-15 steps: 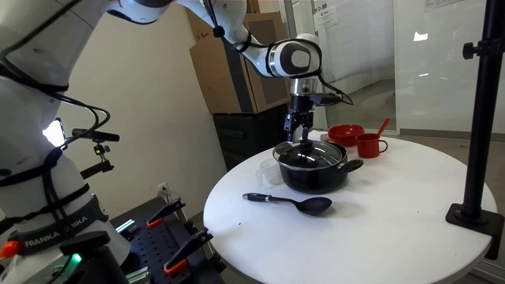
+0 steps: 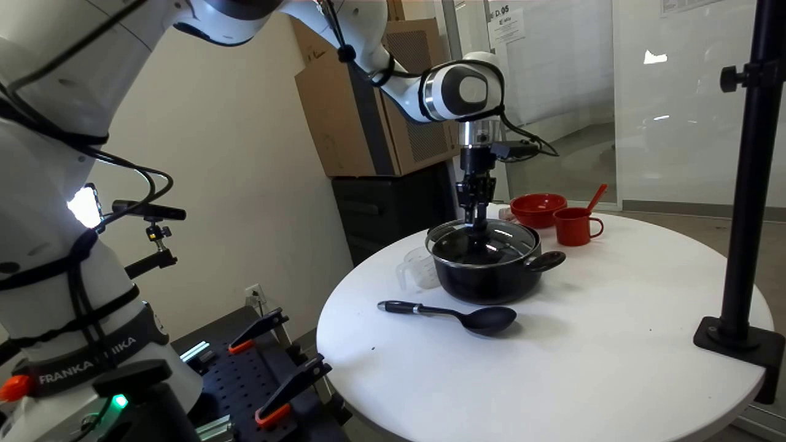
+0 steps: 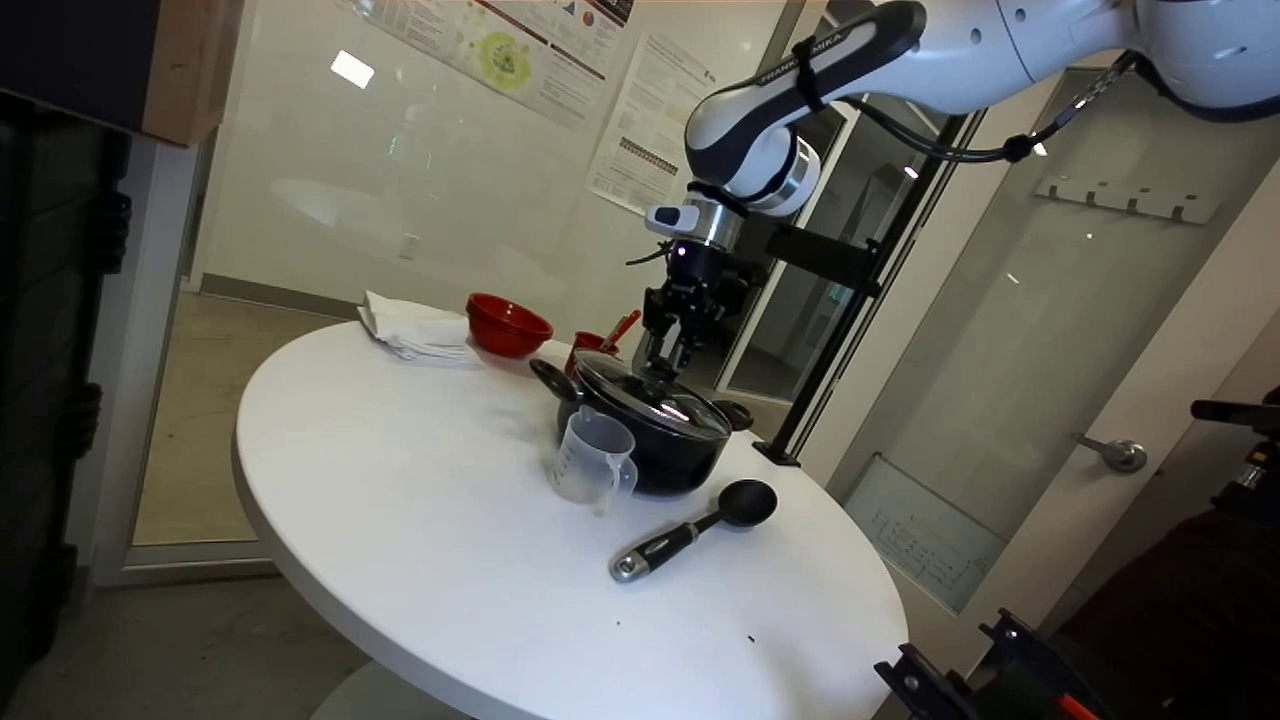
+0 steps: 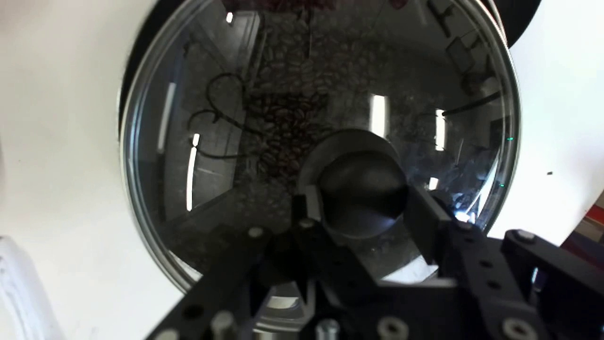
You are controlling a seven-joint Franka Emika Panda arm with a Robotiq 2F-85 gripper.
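Note:
On the table stands a black pot (image 2: 482,283) covered by a glass lid (image 4: 283,68) with a metal rim. Dark beans show through the glass in the wrist view. My gripper is down over the lid, its fingers part open around the round black knob (image 4: 362,187). One finger (image 4: 313,204) is at the knob's left side and the other at its right, both very close; whether they touch it cannot be made out. The lid sits on the pot, a little off centre at the left in exterior view 1.
Close beside the pot is a clear measuring cup (image 3: 591,456), with a black spoon (image 3: 746,504) in front. Behind are a red bowl (image 2: 538,210), a red mug (image 2: 575,227) and a white cloth (image 3: 414,330). The table's front (image 2: 530,383) is bare.
My gripper has shifted right in exterior view 1 and come lower, from left of the knob to around it. Pot, lid and spoon look about the same.

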